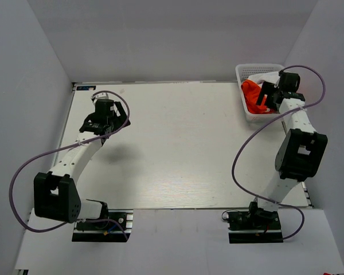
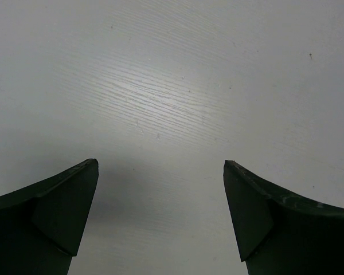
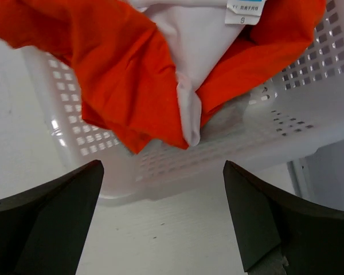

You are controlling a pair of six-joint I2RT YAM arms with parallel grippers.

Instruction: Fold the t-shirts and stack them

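Note:
Orange cloth (image 1: 253, 95) and white cloth (image 1: 265, 78) lie crumpled together inside a white plastic basket (image 1: 241, 74) at the back right of the table. Over the basket's front part is my right gripper (image 1: 265, 96), open. In the right wrist view the orange cloth (image 3: 123, 69) and a white piece (image 3: 195, 43) with a label (image 3: 245, 10) lie beyond its fingers, with nothing between them. My left gripper (image 1: 124, 114) stands open above the left side of the table, with only bare surface in its wrist view.
The white table (image 1: 178, 143) is clear across its middle and front. Basket walls (image 3: 69, 109) rise around the cloth, and the right-hand wall of the room (image 1: 338, 114) stands close beside it.

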